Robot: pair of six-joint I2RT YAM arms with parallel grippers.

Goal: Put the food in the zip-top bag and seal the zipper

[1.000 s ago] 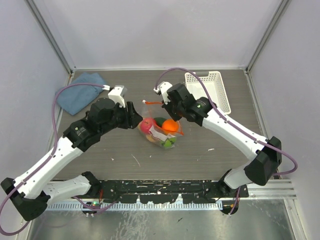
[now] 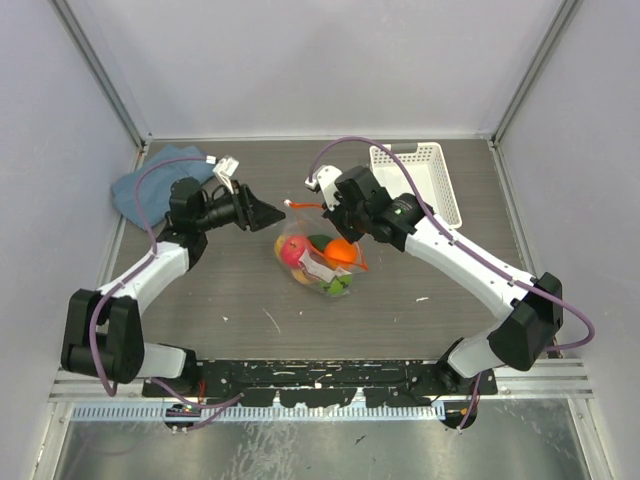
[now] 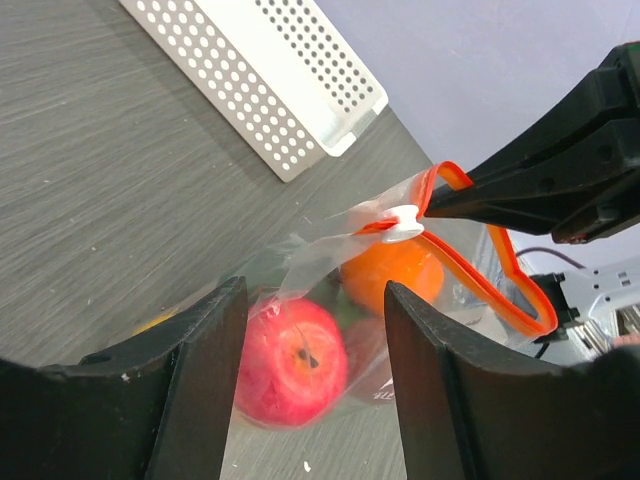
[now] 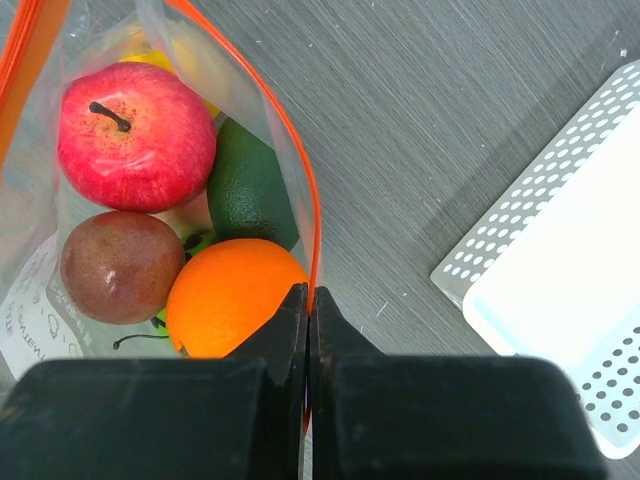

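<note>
A clear zip top bag [image 2: 318, 262] with an orange-red zipper edge lies mid-table, its mouth spread open. Inside it are a red apple [image 4: 137, 137], an orange [image 4: 232, 298], a dark green avocado [image 4: 250, 188] and a brownish-purple round fruit [image 4: 122, 267]. The white slider [image 3: 403, 224] sits at one end of the zipper. My right gripper is shut on the bag's zipper edge, holding that side up. To the left of the bag, my left gripper [image 2: 284, 217] stands open and empty, its fingers pointing toward the slider end without touching it.
An empty white perforated basket [image 2: 428, 180] stands at the back right. A folded blue cloth [image 2: 150, 190] lies at the back left. Bare table [image 2: 230, 310] shows in front of and left of the bag.
My left gripper has come down toward the bag's slider end and its arm has swung further back. The right arm and the bag look unmoved.
</note>
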